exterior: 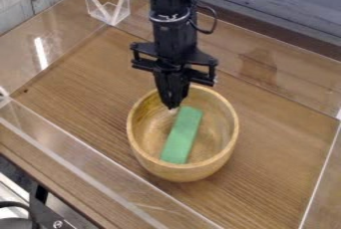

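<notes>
A tan bowl (147, 143) sits on the wooden table at the centre front. A flat green block (182, 133) lies inside it. My black gripper (173, 100) hangs over the back rim of the bowl with its tips pointing down, above and behind the green block. It looks shut, with nothing seen between its fingertips, though they are small and dark here.
A clear plastic holder (110, 4) stands at the back left, and another clear piece is cut off at the left edge. The wooden table (273, 94) is bare to the right and left of the bowl. Walls border it at the back.
</notes>
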